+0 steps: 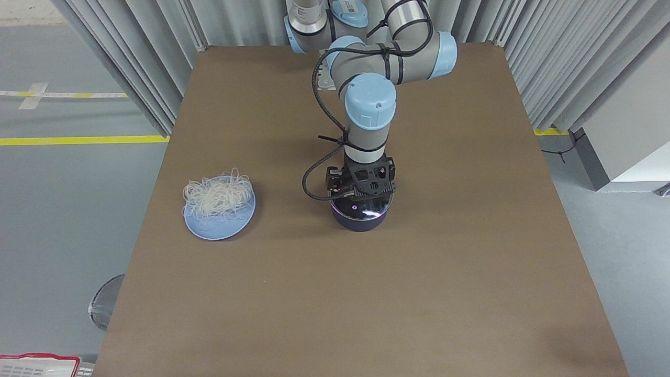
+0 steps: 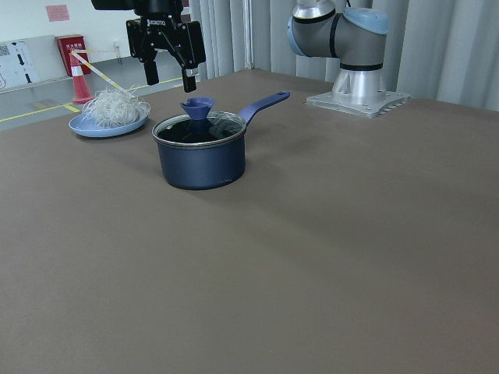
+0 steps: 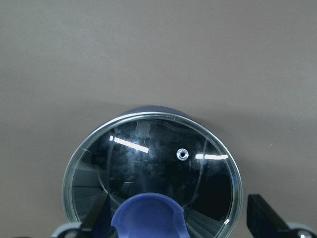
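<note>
My gripper point(image 2: 170, 72) hangs open just above a dark blue pot point(image 2: 201, 166) with a glass lid point(image 3: 130, 175) and a blue knob point(image 3: 148, 218). Its two fingers are spread either side of the knob in the wrist view, nothing between them at their height that I can see held. In the front view the gripper housing point(image 1: 360, 182) covers much of the pot and the knob. The pot's handle point(image 2: 267, 103) points toward the back. Left of the pot in the front view, a blue plate point(image 1: 220, 229) holds white noodles point(image 1: 216, 195).
The brown table point(image 1: 377, 295) is clear in front and to the right of the pot. The robot base point(image 2: 359, 97) stands at the back. Grey curtains hang behind the table, and floor surrounds it.
</note>
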